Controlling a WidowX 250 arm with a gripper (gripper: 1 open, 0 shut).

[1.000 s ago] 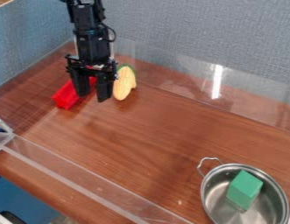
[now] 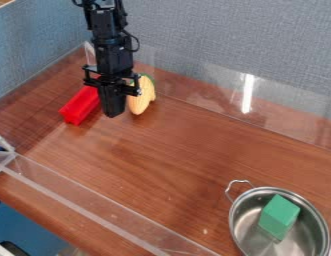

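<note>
My black gripper (image 2: 113, 100) hangs low over the upper left of the wooden table, between a red block (image 2: 78, 106) on its left and a yellow corn-like object (image 2: 144, 92) on its right, partly behind it. Its fingers look shut, with nothing visible between them. At the lower right, a steel pot (image 2: 305, 236) holds a green block (image 2: 279, 216).
The middle of the wooden table (image 2: 181, 170) is clear. Clear low walls edge the table, with a blue-grey wall behind and at the left. Some objects at the left edge are cut off.
The gripper has shifted slightly to the right, and its fingers look closer together than about a second ago. The blocks, yellow object and pot look unmoved.
</note>
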